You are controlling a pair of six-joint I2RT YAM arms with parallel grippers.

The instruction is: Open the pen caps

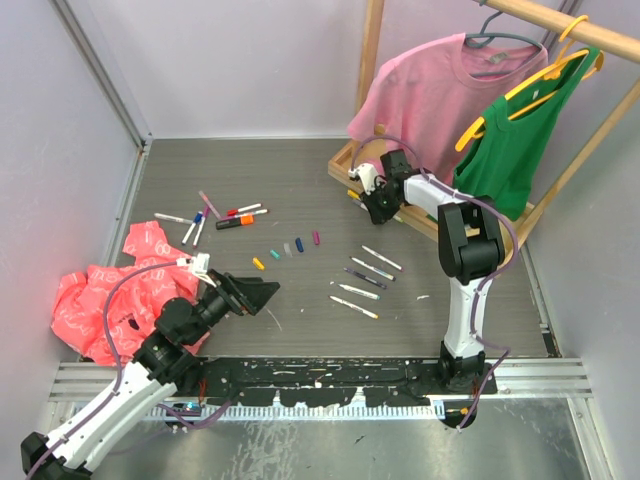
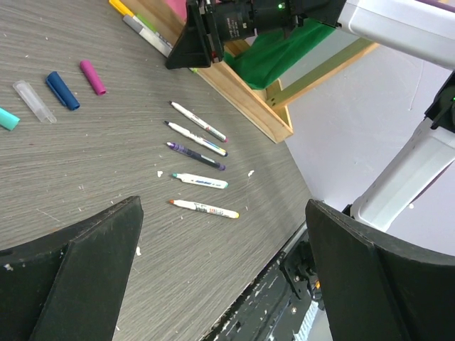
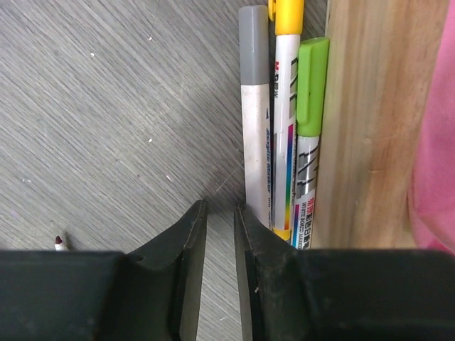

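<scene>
In the right wrist view, a grey-capped pen (image 3: 254, 124), a yellow-capped pen (image 3: 284, 106) and a green-capped pen (image 3: 310, 121) lie side by side along the wooden rack base. My right gripper has its fingers a little apart, with nothing between them; its right finger is beside the grey-capped pen's lower body. Several uncapped pens lie in a row, such as an orange-tipped one (image 2: 205, 208). Loose caps form another row, among them a blue cap (image 2: 62, 90) and a magenta cap (image 2: 92, 77). Over the near-left floor, my left gripper (image 1: 268, 294) stands wide open and empty.
A wooden rack (image 1: 345, 180) with a pink shirt (image 1: 430, 95) and a green top (image 1: 525, 140) stands at the right. More pens, including a black marker with an orange end (image 1: 235, 221), lie at upper left beyond a red plastic bag (image 1: 105, 300). Mid-floor is scattered with pens and loose caps.
</scene>
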